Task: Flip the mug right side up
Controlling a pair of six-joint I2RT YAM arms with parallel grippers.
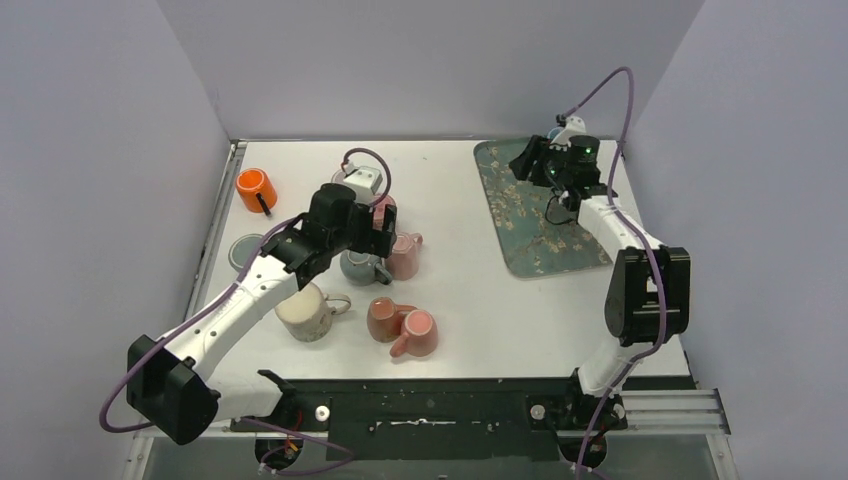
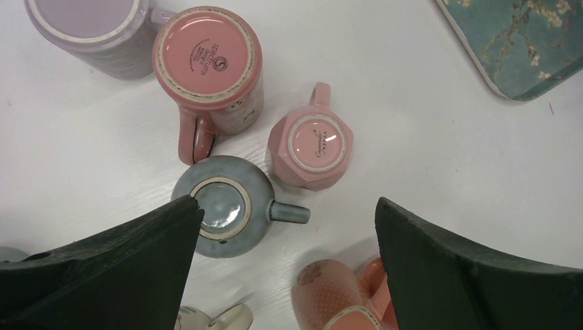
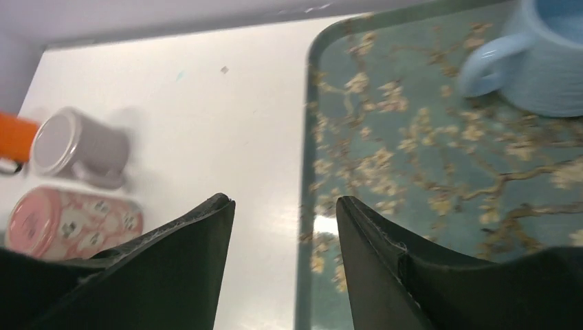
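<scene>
A light-blue mug (image 3: 550, 65) stands upright on the green flowered tray (image 3: 412, 185), its opening up and handle to the left in the right wrist view. My right gripper is open and empty beside it, over the tray's left edge. Above the mug group hangs my left gripper, open with nothing between its fingers. Below it, bottoms up, are a grey-blue mug (image 2: 223, 203), a small pink faceted mug (image 2: 313, 148), a taller pink mug (image 2: 210, 65) and a lilac mug (image 2: 96, 31). Brownish-red mugs (image 2: 333, 295) show at that view's lower edge.
An orange mug (image 1: 256, 190) is at the back left, and a cream mug (image 1: 308, 313) sits near the left front. Between the mugs and the tray the white table (image 1: 480, 320) is clear. Walls close in the back and sides.
</scene>
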